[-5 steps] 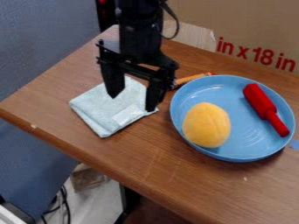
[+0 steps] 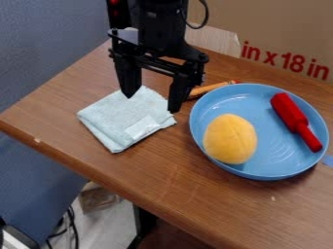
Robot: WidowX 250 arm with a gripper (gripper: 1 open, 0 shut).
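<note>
My black gripper (image 2: 152, 87) hangs in the upper middle, open, with nothing visible between its two fingers. It is above and behind a folded pale cloth (image 2: 124, 124) on the wooden table. An orange stick-like object (image 2: 208, 88) lies to its right, partly hidden. A blue plate (image 2: 258, 165) on the right holds a yellow rounded object (image 2: 229, 138) and a red long object (image 2: 290, 113).
The table (image 2: 189, 204) has clear wood in the front and at the left. Its left edge drops off to a blue-grey surface and cables. A cardboard box (image 2: 279, 34) stands behind at the right.
Over the last second my gripper has moved up and to the right. The cloth and the plate's contents look unmoved.
</note>
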